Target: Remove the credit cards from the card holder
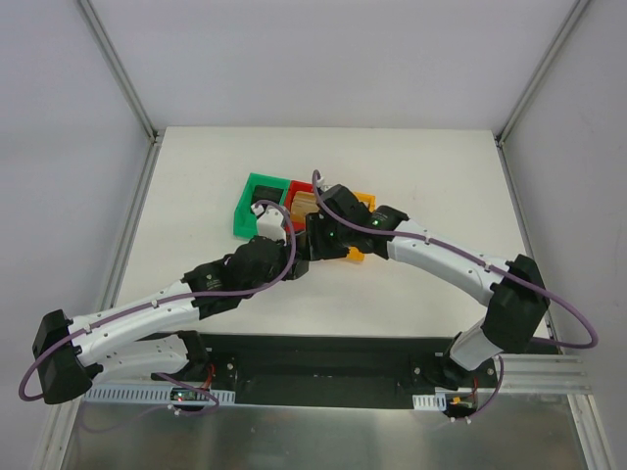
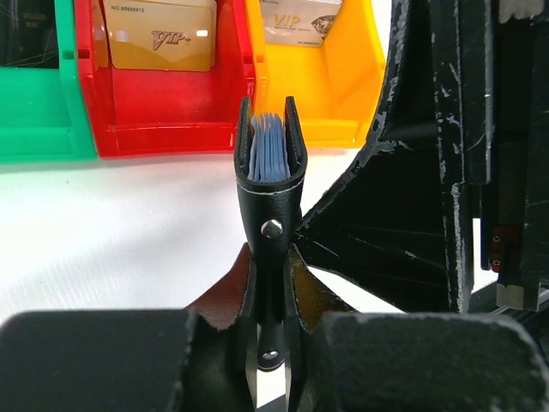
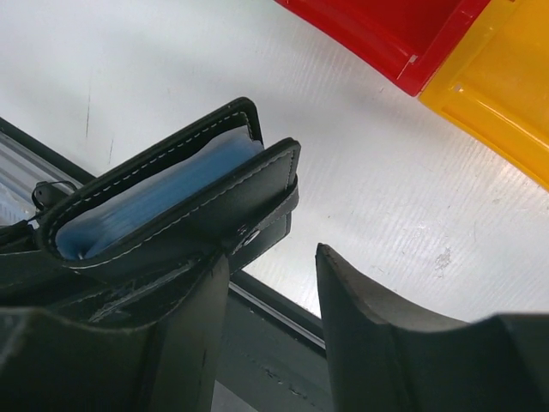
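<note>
Upright in the left wrist view is the black card holder (image 2: 269, 206), its mouth upward and a stack of bluish sleeves (image 2: 269, 150) showing inside. My left gripper is shut on its lower part, near the snap button. From the right, my right gripper stands close by with its fingers part open. In the right wrist view its left finger (image 3: 193, 330) overlaps the edge of the card holder (image 3: 270, 184) by the strap, while bare table shows in the gap. Whether that finger touches the leather, I cannot tell.
Behind the holder stand a green bin (image 2: 43, 112) with a dark card, a red bin (image 2: 163, 112) with a gold VIP card (image 2: 163, 39), and a yellow bin (image 2: 322, 94) with a silver VIP card (image 2: 300, 19). White table lies clear in front.
</note>
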